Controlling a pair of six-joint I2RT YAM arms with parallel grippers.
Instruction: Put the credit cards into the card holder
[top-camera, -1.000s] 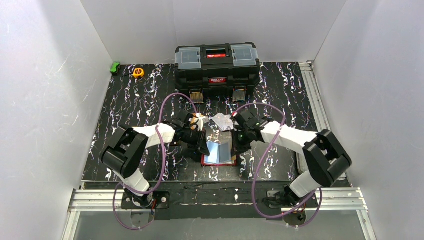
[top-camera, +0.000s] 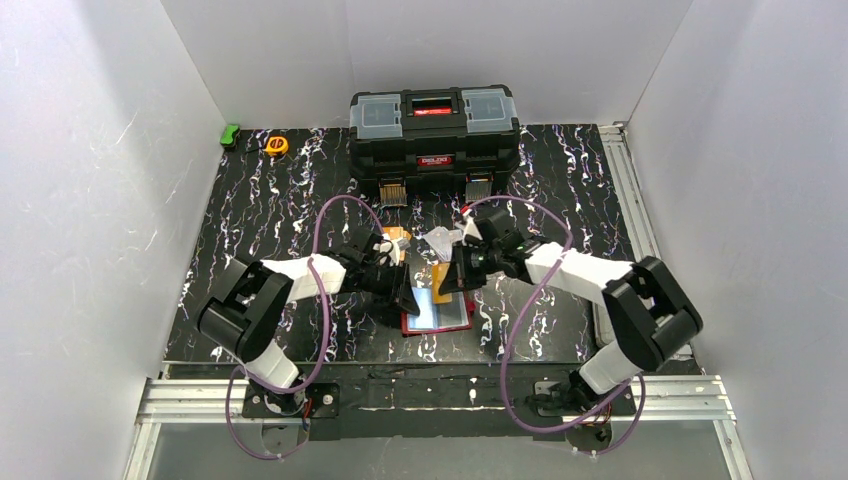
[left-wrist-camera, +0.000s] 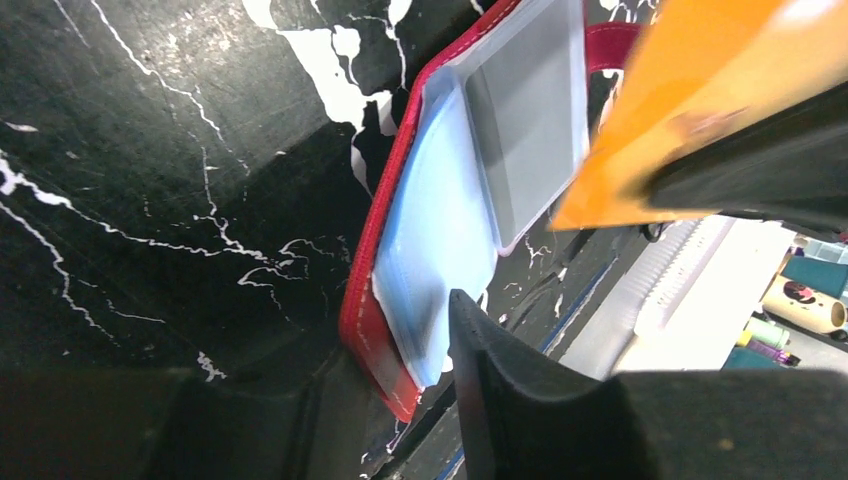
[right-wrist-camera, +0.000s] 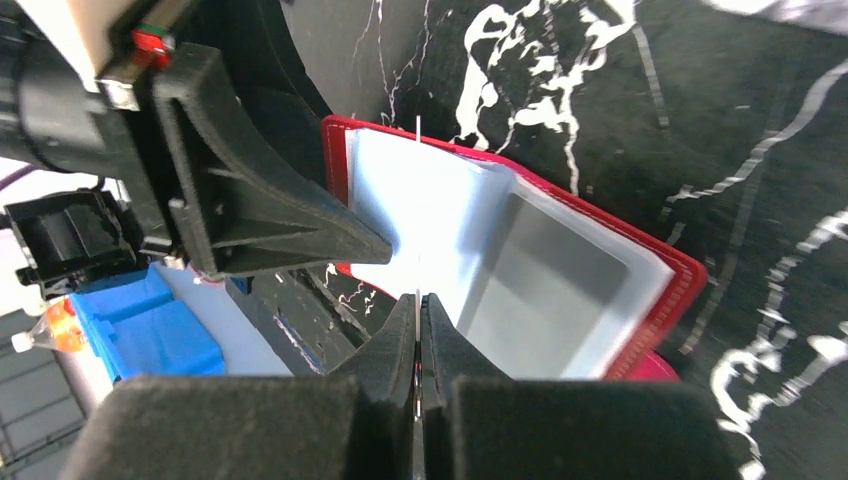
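Observation:
The red-edged card holder lies spread near the table's front edge, with a bluish sleeve on one side and a grey sleeve on the other. An orange card is pinched by my right gripper, above the holder. From the right wrist that card shows edge-on, as a thin line between the closed fingertips. My left gripper is at the holder's left end, fingers parted, with the red edge and sleeve corner between its fingers; whether both touch it I cannot tell.
Pale cards lie behind the holder, with an orange and white item to their left. A black toolbox stands at the back. An orange tape measure sits at back left. Table at far left and right is clear except for small things at back left and a pale rail along the right edge.
My right gripper has come left, with the orange card now over the holder. A sleeve raised earlier now lies flat. The left arm has shifted only slightly.

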